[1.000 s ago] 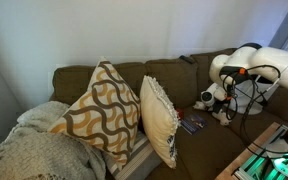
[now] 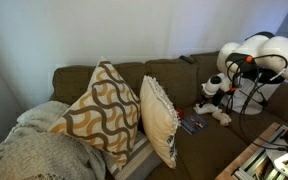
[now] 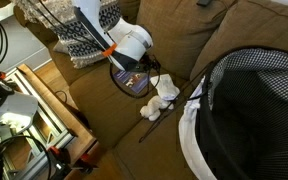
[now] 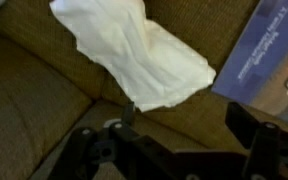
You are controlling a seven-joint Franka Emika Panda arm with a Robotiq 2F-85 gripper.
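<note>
Crumpled white cloth (image 4: 144, 55) lies on the brown couch in the wrist view. My gripper is nearly fully open just short of it, with one dark finger (image 4: 124, 125) near the cloth's lower edge and nothing visible between the fingers. To the right is a book (image 4: 269, 50) with a blue and tan cover. Exterior view 1 has the cloth (image 2: 203, 107) behind the book (image 2: 192, 123). A pale plush toy (image 3: 155, 105) rests on the seat beside the arm in exterior view 2.
A black mesh basket (image 3: 222, 115) with a white liner stands at the right of exterior view 2. Patterned (image 2: 104, 110) and cream (image 2: 158, 120) cushions occupy the couch's left part. Bare seat (image 3: 109, 120) lies in front of the book.
In exterior view 1 the arm has shifted slightly right, away from the book. The cloth, book and cushions look unmoved.
</note>
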